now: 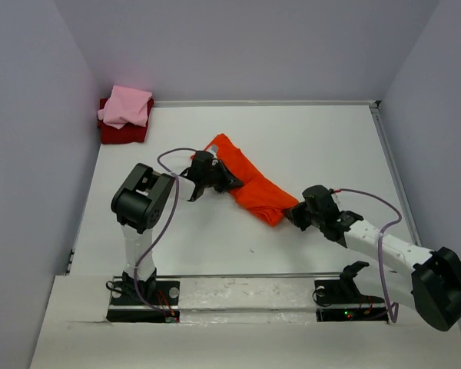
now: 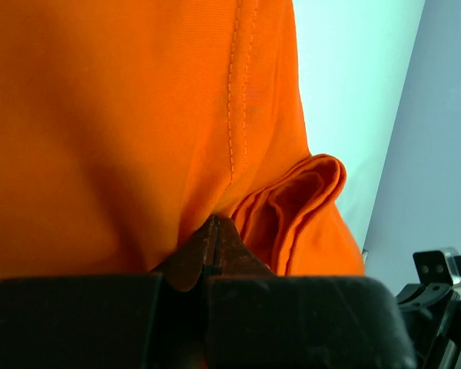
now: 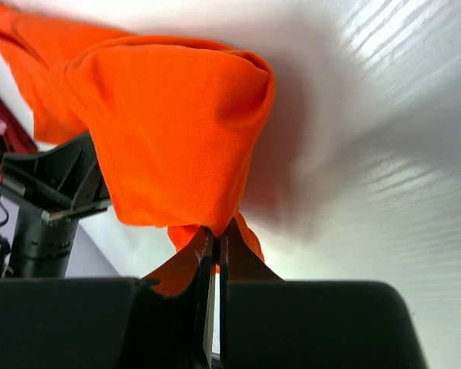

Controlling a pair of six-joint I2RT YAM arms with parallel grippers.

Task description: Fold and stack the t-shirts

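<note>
An orange t-shirt [image 1: 263, 198] lies stretched diagonally across the middle of the table, in long loose folds. My left gripper [image 1: 234, 182] is down on its upper middle; in the left wrist view the shut fingertips [image 2: 214, 223] press into the cloth beside a bunched fold, and whether cloth is pinched between them is hidden. My right gripper [image 1: 290, 214] is shut on the shirt's near right end; in the right wrist view the cloth [image 3: 169, 123] rises from between its fingers.
A pink shirt [image 1: 127, 104] lies stacked on a dark red one [image 1: 123, 134] at the back left corner. The white table [image 1: 323, 138] is clear at the back right and along the front.
</note>
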